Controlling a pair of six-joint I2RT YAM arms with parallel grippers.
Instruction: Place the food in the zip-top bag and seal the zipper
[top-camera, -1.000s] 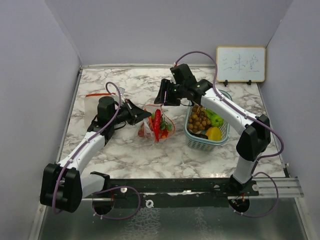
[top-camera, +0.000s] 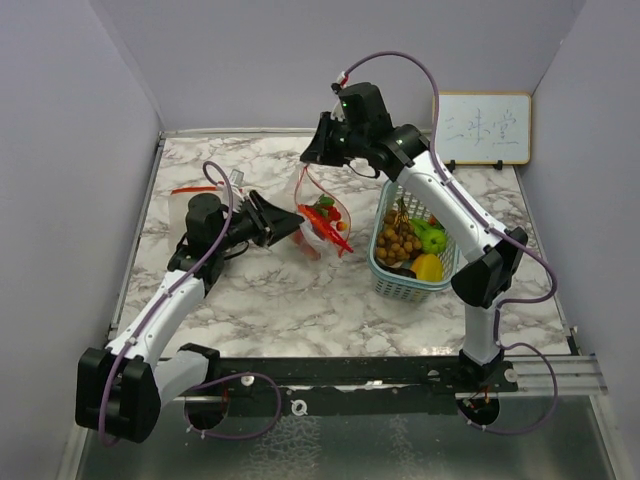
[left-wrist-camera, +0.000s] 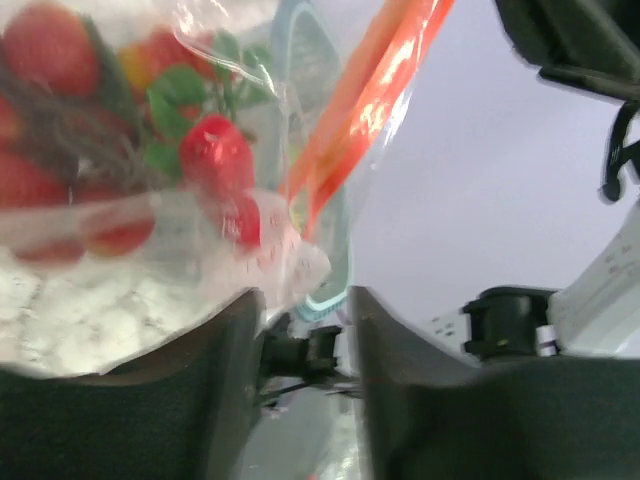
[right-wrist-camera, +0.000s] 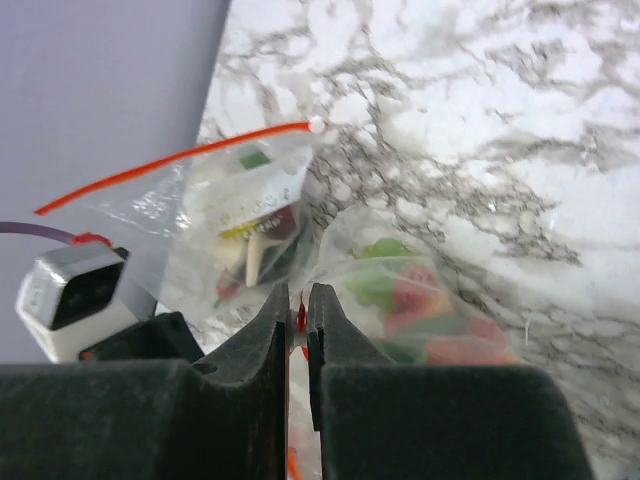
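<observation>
The zip top bag (top-camera: 325, 225) holds red, green and yellow produce, with its red-orange zipper hanging loose in a loop in the top view. My right gripper is shut on the bag's top edge, raised above it. My left gripper (top-camera: 270, 215) sits low at the bag's left side; in the left wrist view its fingers are blurred, with a gap between them just below the clear plastic and the orange zipper strip (left-wrist-camera: 370, 100), apparently part open.
A basket (top-camera: 415, 280) of longans, peppers and other produce stands to the right. Another filled bag with a red zipper (right-wrist-camera: 240, 200) lies at the left. A whiteboard (top-camera: 483, 125) stands at the back right.
My right gripper has risen toward the back, drawing the bag's top up with it. My left gripper has moved slightly left, away from the zipper, and the bag's mouth has changed shape.
</observation>
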